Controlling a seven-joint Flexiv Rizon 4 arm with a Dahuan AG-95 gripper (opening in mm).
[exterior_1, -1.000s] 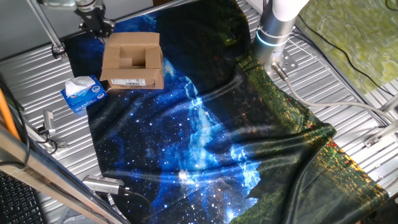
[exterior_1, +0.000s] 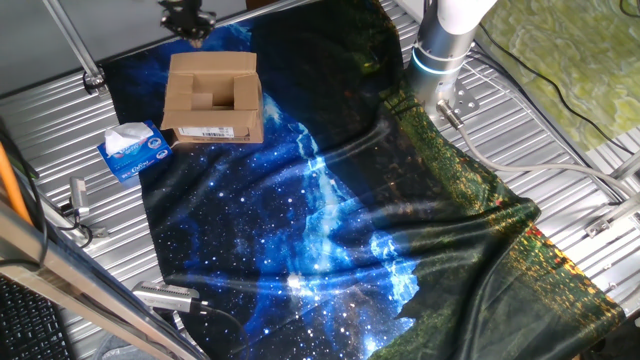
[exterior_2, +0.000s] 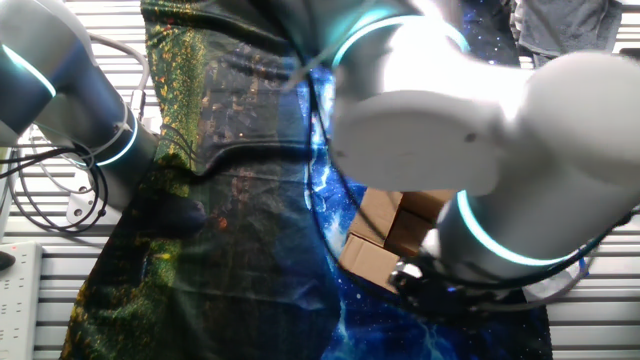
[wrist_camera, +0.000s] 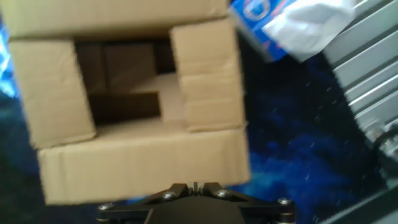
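Note:
An open cardboard box (exterior_1: 213, 123) stands on the dark galaxy-print cloth (exterior_1: 300, 220), its side flaps folded inward. The inside that shows in the wrist view looks empty apart from cardboard surfaces. My gripper (exterior_1: 197, 42) hangs above the box's far edge in exterior view 1. In the wrist view the gripper is at the bottom edge, fingers together and nothing visible between them, with the box (wrist_camera: 143, 163) ahead of it. Exterior view 2 shows the box (exterior_2: 372, 262) partly hidden by the arm.
A blue tissue box (exterior_1: 136, 160) with a white tissue sticking out sits just left of the carton. The cloth is wrinkled but bare across the middle and right. A silver device (exterior_1: 168, 296) with a cable lies at the cloth's lower left edge.
My gripper has moved up and to the right in exterior view 1, from the box's left corner to behind its far edge. The box and tissue box have stayed put.

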